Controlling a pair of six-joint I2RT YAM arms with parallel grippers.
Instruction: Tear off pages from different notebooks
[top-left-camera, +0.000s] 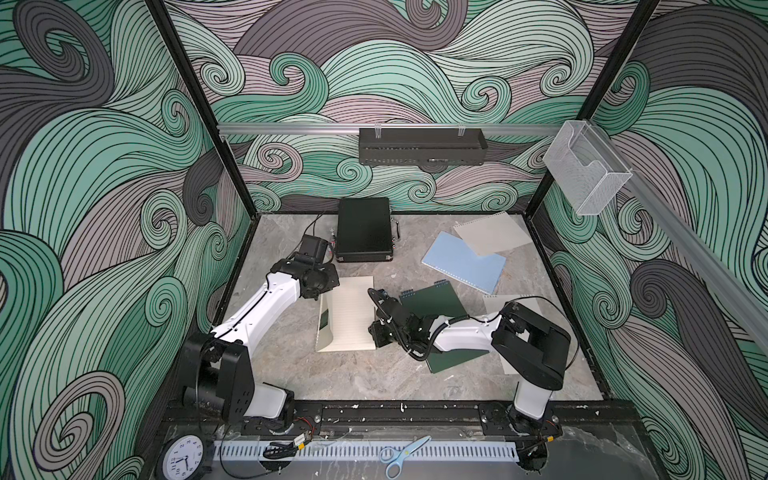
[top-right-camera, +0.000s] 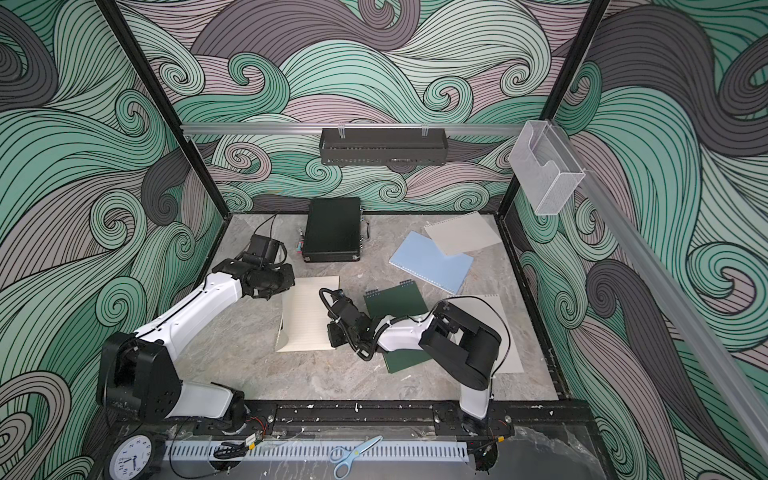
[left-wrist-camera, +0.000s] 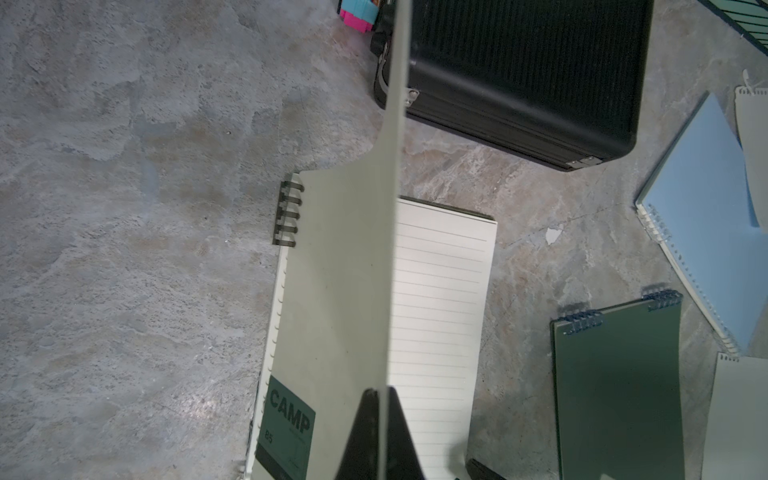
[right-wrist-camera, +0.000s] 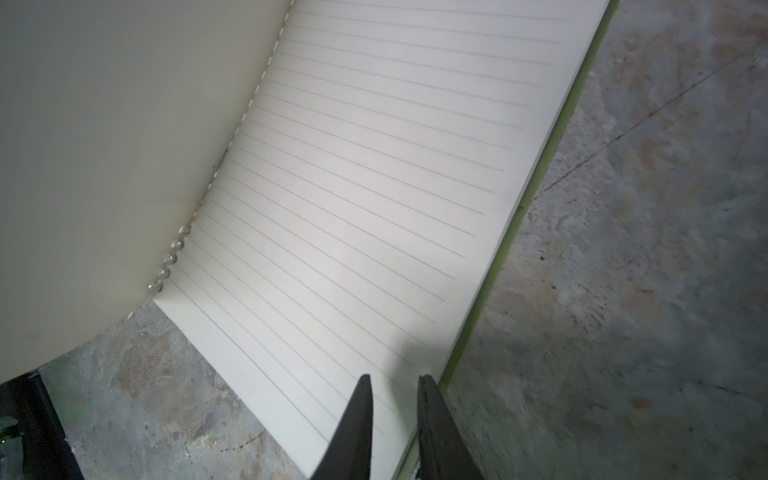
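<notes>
An open lined notebook (top-left-camera: 354, 312) lies on the table, bound along its left side. Its cream cover (left-wrist-camera: 340, 304), with a green CAMP label, stands raised over the binding in the left wrist view. My left gripper is shut on the free edge of this cover, which runs between its fingers. At the notebook's lower right edge, my right gripper is shut on that edge, the white pages and green rim showing between its fingers. A dark green notebook (left-wrist-camera: 616, 384) lies to the right, partly under my right arm.
A black case (top-left-camera: 365, 229) stands behind the open notebook. To the right lie a blue notebook (top-left-camera: 464, 262), a pale one (top-left-camera: 494, 232) overlapping it, and another pale one (top-right-camera: 504, 352) beneath the right arm. Bare table lies in front of the open notebook.
</notes>
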